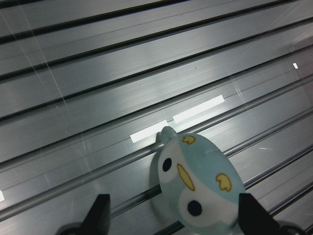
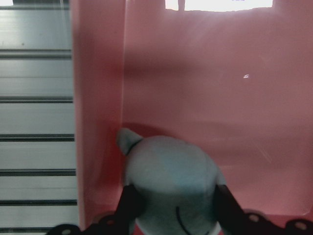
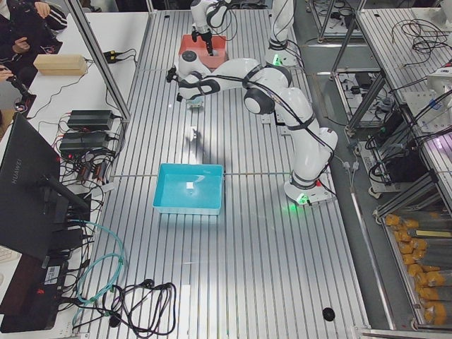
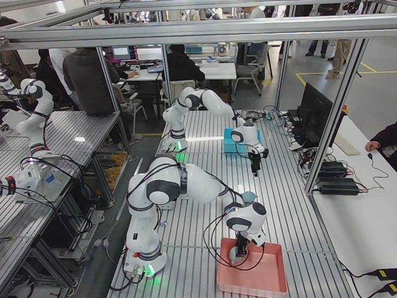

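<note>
A pale blue and white plush toy (image 1: 200, 181) with eyes and a yellow beak lies on the slatted table below my left gripper, which is open. In the camera right view that gripper (image 4: 255, 164) hangs above the table's middle. My right gripper is down inside the pink bin (image 2: 215, 73), its fingers either side of a second grey-blue plush toy (image 2: 168, 161); whether they grip it I cannot tell. In the camera right view this gripper (image 4: 241, 247) is inside the bin.
A turquoise bin (image 3: 188, 191) stands on the table. Cables (image 3: 141, 311) lie at the near left, beside a monitor (image 3: 28, 205) and power boxes. The table between and around the bins is largely clear.
</note>
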